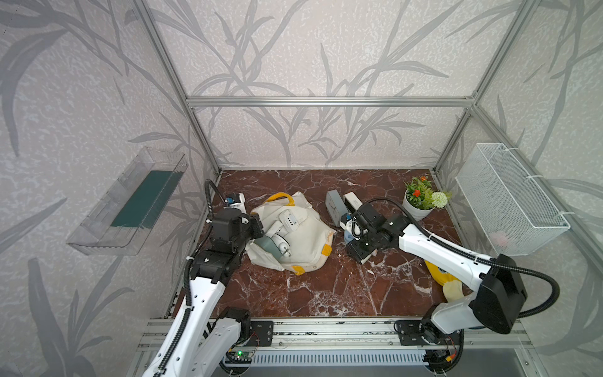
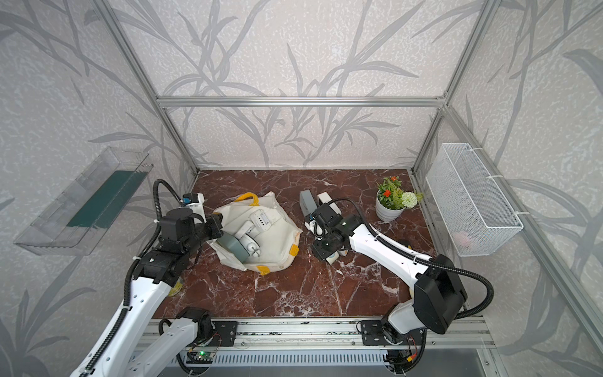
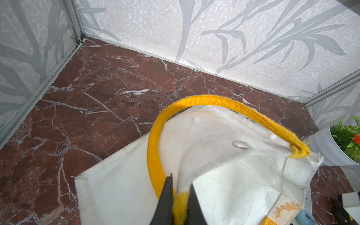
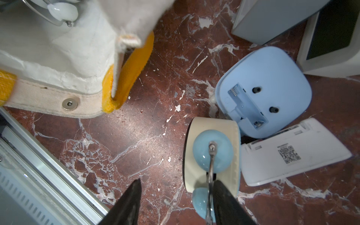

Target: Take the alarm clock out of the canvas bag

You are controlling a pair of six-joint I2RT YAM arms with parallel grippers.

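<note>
A cream alarm clock with pale blue bells (image 4: 212, 155) stands on the table, outside the canvas bag (image 1: 311, 248). My right gripper is open above it; the right-hand finger (image 4: 226, 204) is close to the clock's metal handle, and nothing is gripped. Inside the bag, a white object with a rounded bell and wire handle (image 4: 64, 12) shows, possibly another clock. In the left wrist view, my left gripper is shut on the bag's yellow strap (image 3: 180, 208) at its edge. The bag's mouth is spread wide.
A white power strip (image 1: 289, 220) and a grey-green box (image 1: 268, 246) lie in the bag. Right of the clock are a blue square device (image 4: 264, 91), a white flat piece (image 4: 294, 151) and a grey box (image 4: 275, 18). Open table lies in front of the bag.
</note>
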